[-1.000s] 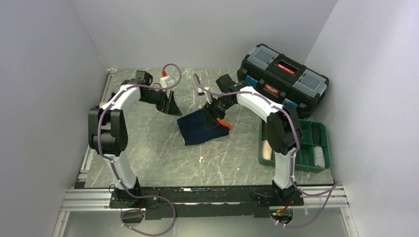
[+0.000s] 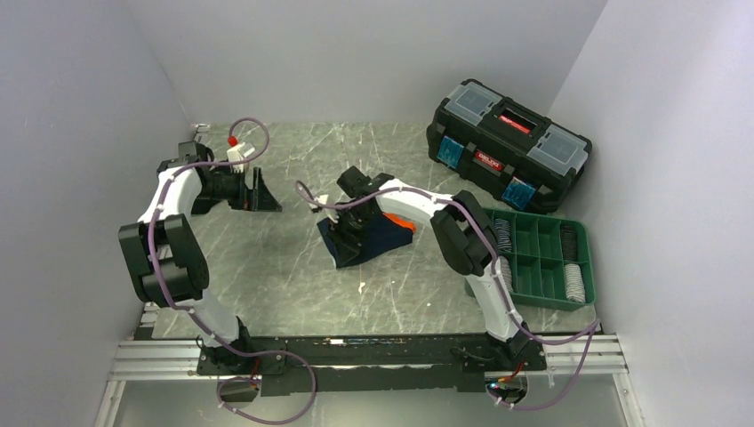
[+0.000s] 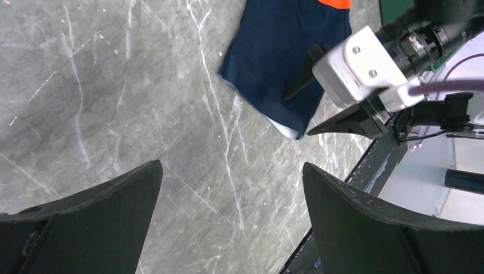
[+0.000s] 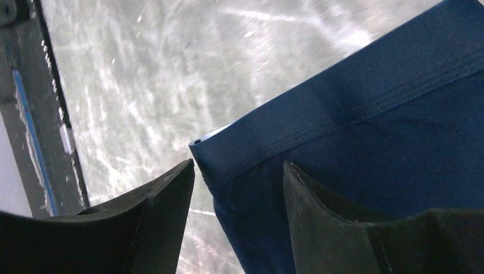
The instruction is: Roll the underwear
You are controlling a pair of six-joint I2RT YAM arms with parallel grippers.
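Observation:
The dark navy underwear (image 2: 381, 242) lies spread in the middle of the table, an orange part (image 2: 402, 222) showing at its far right. In the right wrist view, its edge (image 4: 319, 108) with a stitched seam runs diagonally across. My right gripper is open at the near left corner, one finger outside the cloth and the other over it. Well to the left of the underwear, my left gripper (image 2: 264, 203) stands open and empty above bare table. The left wrist view shows the underwear (image 3: 268, 74) beyond its fingers, partly behind the right gripper.
A green divided box (image 2: 553, 233) with rolled items in some compartments stands at the right. Behind it sits a black toolbox (image 2: 507, 147). The table (image 2: 267, 285) is clear at the left and front.
My left gripper has moved left, away from the cloth. The right gripper has gone left and toward the front, over the underwear's left corner, where the near edge has shifted slightly.

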